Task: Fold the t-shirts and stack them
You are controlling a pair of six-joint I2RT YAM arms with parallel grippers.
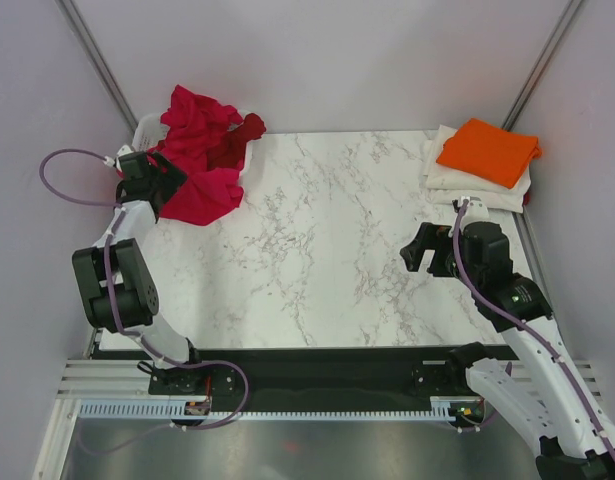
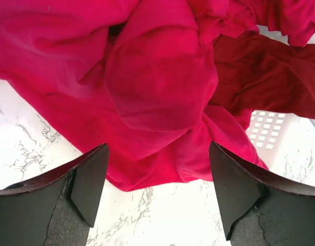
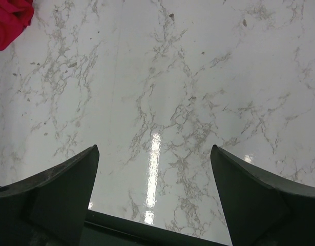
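Crumpled red shirts (image 1: 199, 185) hang over the white basket (image 1: 148, 131) at the back left and spill onto the table. A darker red piece (image 1: 232, 150) lies among them. Over the near edge of this pile is my left gripper (image 1: 171, 172); in its wrist view the fingers (image 2: 78, 192) stand apart, with red cloth (image 2: 157, 87) beyond them and none visibly pinched. My right gripper (image 1: 417, 262) hovers open above bare table on the right, nothing between its fingers. At the back right, a folded orange shirt (image 1: 489, 152) tops a stack of folded white shirts (image 1: 472, 190).
The marble-patterned table (image 1: 307, 240) is clear across its middle and front. Walls stand close on the left, right and back. A dark strip (image 1: 317, 362) runs along the table's front edge.
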